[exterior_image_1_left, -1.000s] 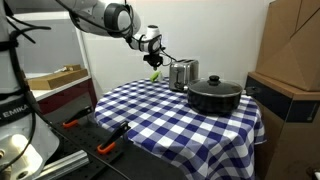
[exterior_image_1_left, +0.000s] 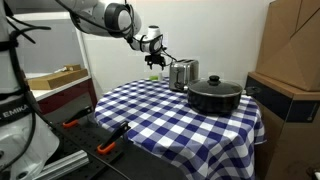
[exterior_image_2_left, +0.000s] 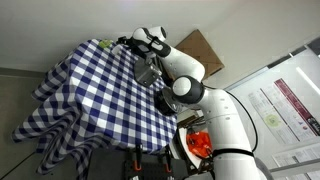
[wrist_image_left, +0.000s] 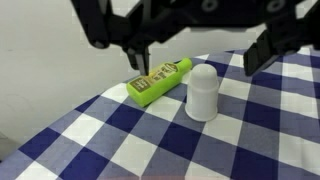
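Observation:
My gripper is open, with its dark fingers spread apart and nothing held between them. Just past the fingertips in the wrist view, a small white cylinder (wrist_image_left: 202, 94) with a rounded top stands upright on the blue-and-white checked cloth. Close behind it, to the left, is a green bottle-like object (wrist_image_left: 158, 83) with a printed label, apparently lying on the cloth. Exterior view 1 has the gripper (exterior_image_1_left: 154, 62) low over the table's far end, near the toaster. Only a small green patch of the labelled object (exterior_image_2_left: 105, 44) shows in exterior view 2.
A silver toaster (exterior_image_1_left: 183, 74) stands right of the gripper, and a black lidded pot (exterior_image_1_left: 215, 96) sits nearer the camera. Brown boxes (exterior_image_1_left: 284, 95) rise beyond the right edge. The front and middle of the checked cloth (exterior_image_1_left: 150, 115) are clear.
A second ago the green object showed taller and slanted under the gripper in exterior view 1; now only a smaller, lower patch of it shows there. The arm has shifted little.

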